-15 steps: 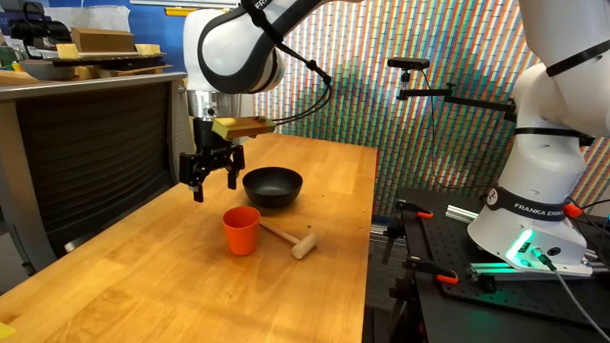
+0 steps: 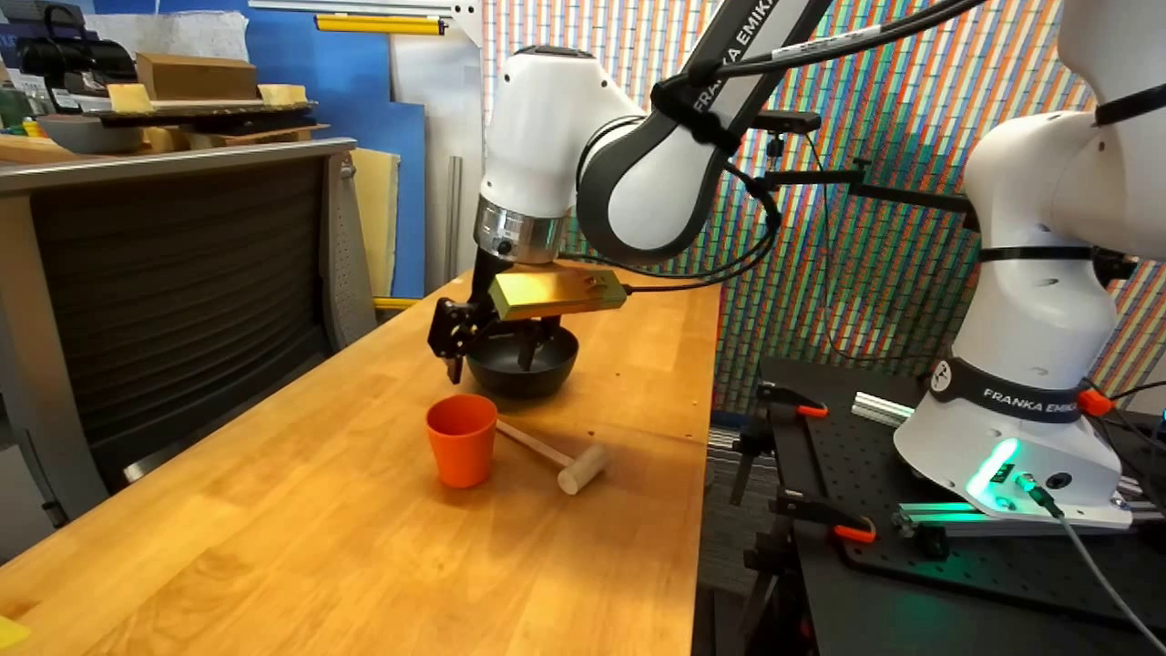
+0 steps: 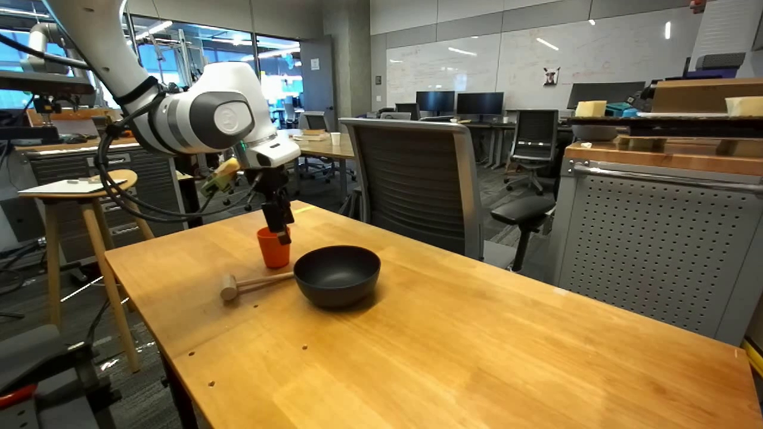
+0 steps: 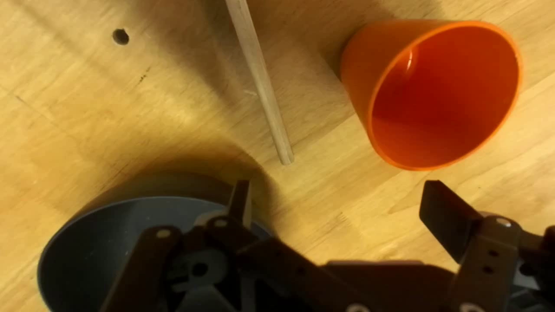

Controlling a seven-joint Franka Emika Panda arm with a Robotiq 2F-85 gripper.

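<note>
An orange cup [image 2: 461,439] stands upright on the table, with its open mouth visible in the wrist view. Beside it lies a wooden mallet [image 2: 582,469], its handle [image 4: 265,88] running between the cup and a black bowl [image 3: 337,277]. The bowl rests upright and looks empty where its inside shows. My gripper is open above the table, its fingers spread wide with bare wood, the end of the mallet's handle and part of the bowl's rim showing between them. One finger [image 4: 240,203] overlaps the bowl's rim in the wrist view; the other finger [image 4: 442,218] is on the cup's side, apart from the cup.
An office chair [image 3: 415,186] stands against the table's far side in exterior view 2. The wooden table [image 3: 501,343] is clear over a wide area beyond the bowl. My arm's white base [image 2: 1006,328] is at the right in exterior view 1.
My gripper has swung rightward in exterior view 1, from left of the bowl to over and in front of it, and turned. The cup, mallet and bowl have stayed put.
</note>
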